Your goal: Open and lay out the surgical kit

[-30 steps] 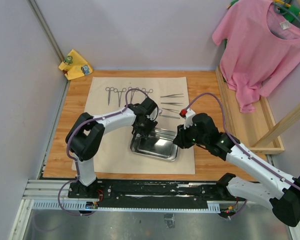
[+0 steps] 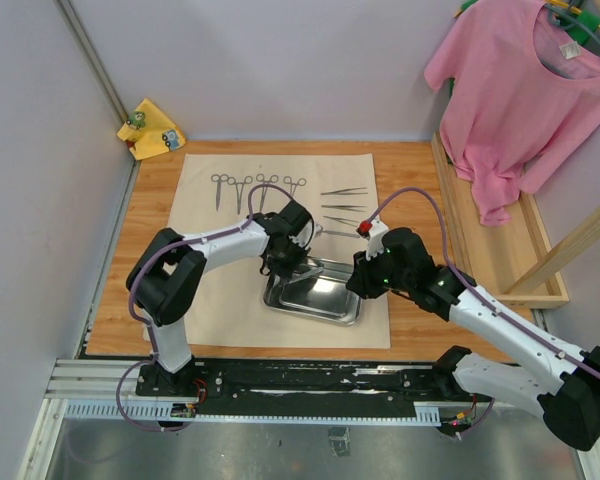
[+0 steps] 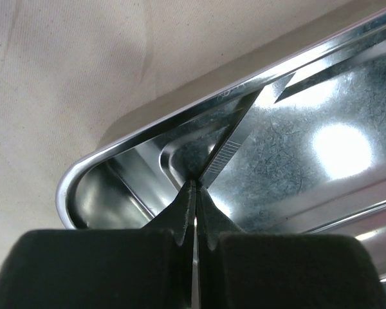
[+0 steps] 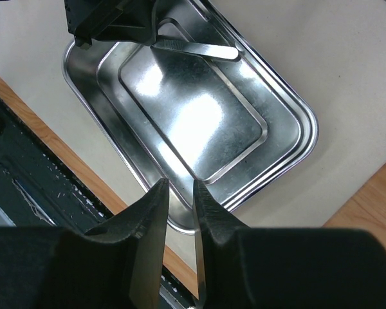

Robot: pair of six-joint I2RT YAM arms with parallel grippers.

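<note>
A steel tray lies on the beige cloth. My left gripper is shut, its tips down in the tray at a flat metal instrument, which lies slanted inside; whether it is between the fingers I cannot tell. The right wrist view shows that instrument near the tray's far end. My right gripper hangs above the tray's right side, fingers slightly apart, with nothing visible between them. Above the tray in the top view, rows of scissor-like instruments and slim straight instruments are laid out on the cloth.
A wooden frame with a pink shirt stands at the right. A yellow printed cloth sits at the back left. The cloth's lower left is clear; the wooden table edge runs along the front.
My left gripper has shifted slightly within the tray, and the tray has moved a little to the right. The right arm looks still.
</note>
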